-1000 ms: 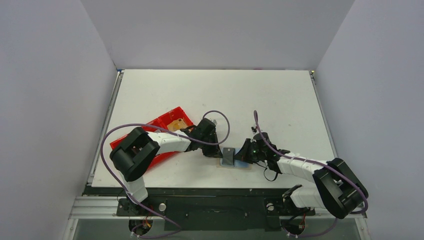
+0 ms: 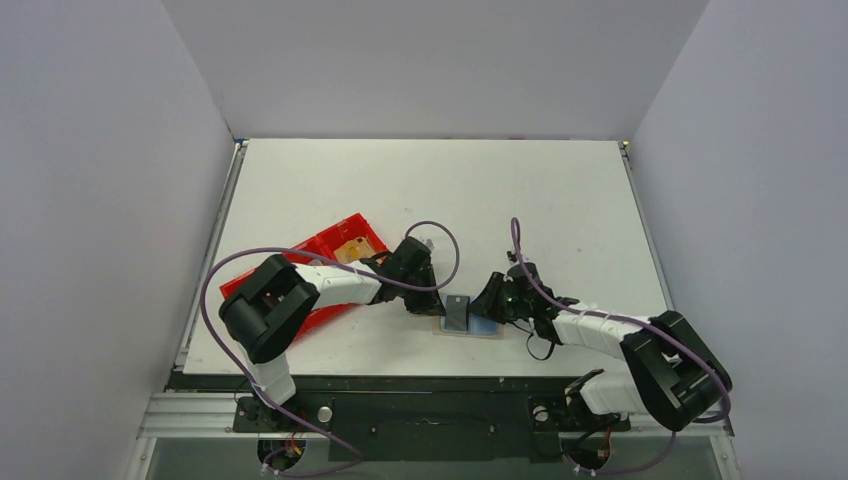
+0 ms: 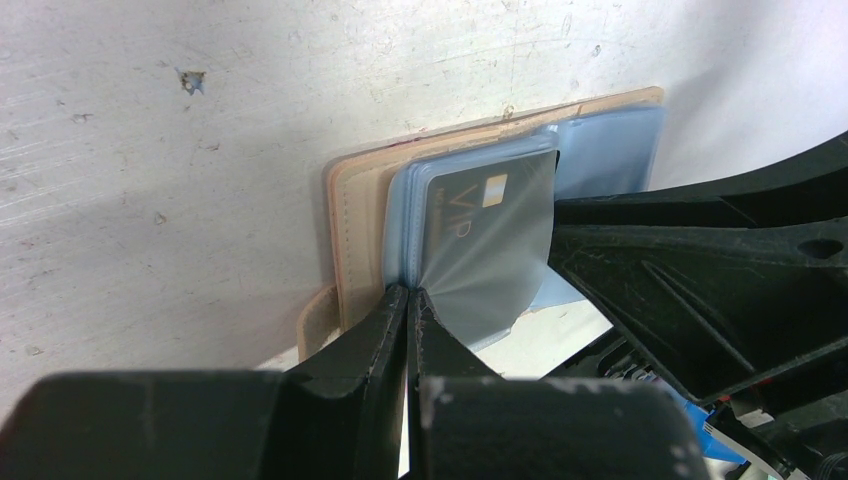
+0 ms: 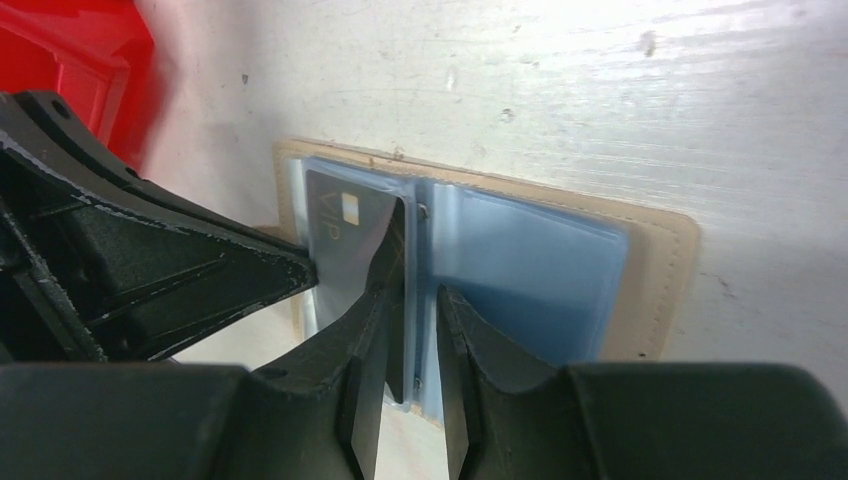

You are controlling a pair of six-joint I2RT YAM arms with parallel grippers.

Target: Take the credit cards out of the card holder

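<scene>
The open card holder (image 2: 466, 333) lies flat on the table, tan with bluish clear sleeves. A dark grey card with a gold chip sits in its left sleeve, seen also in the right wrist view. My left gripper is shut, its tips at the outer edge of that sleeve; whether plastic is pinched there I cannot tell. My right gripper stands open at the sleeve's inner edge, one finger (image 4: 365, 320) over the card side and the other over the bare blue sleeve (image 4: 530, 270).
A red divided box (image 2: 360, 225) stands behind the left arm with a tan item (image 2: 354, 250) inside. The table's back half (image 2: 450, 185) is clear. Both grippers are close together over the holder.
My right gripper has shifted slightly over the holder, and its fingers look a bit wider apart. The left arm, the holder and the card look unmoved in the top view.
</scene>
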